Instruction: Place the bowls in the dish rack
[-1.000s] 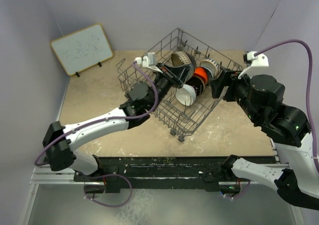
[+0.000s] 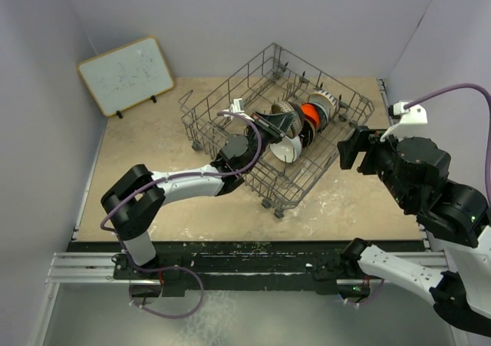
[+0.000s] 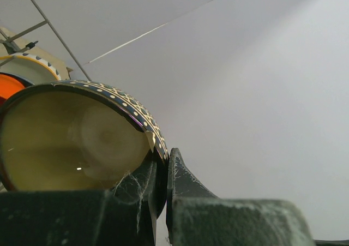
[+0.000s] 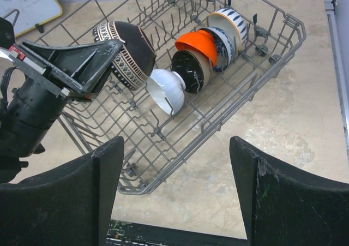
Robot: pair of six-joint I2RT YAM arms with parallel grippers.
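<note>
A black bowl with a cream patterned band point(image 4: 125, 52) is gripped at its rim by my left gripper, over the left part of the wire dish rack point(image 4: 188, 156). Its pale inside shows in the left wrist view. Just right of it in the right wrist view, a white bowl point(image 4: 168, 90) lies tilted in the rack. Beyond that come a dark bowl point(image 4: 192, 71), an orange bowl point(image 4: 197, 43), a blue-patterned bowl point(image 4: 222, 47) and a striped white bowl point(image 4: 232, 25), leaning in a row. My right gripper is open and empty, right of the rack.
A small whiteboard point(image 2: 126, 74) stands at the back left of the table. Bare tabletop point(image 2: 383, 204) lies to the right of the rack. Walls point(image 2: 230, 24) close in the back and sides.
The left arm has reached further in, and the patterned bowl sits lower and nearer the other bowls. My right arm has drawn back to the right.
</note>
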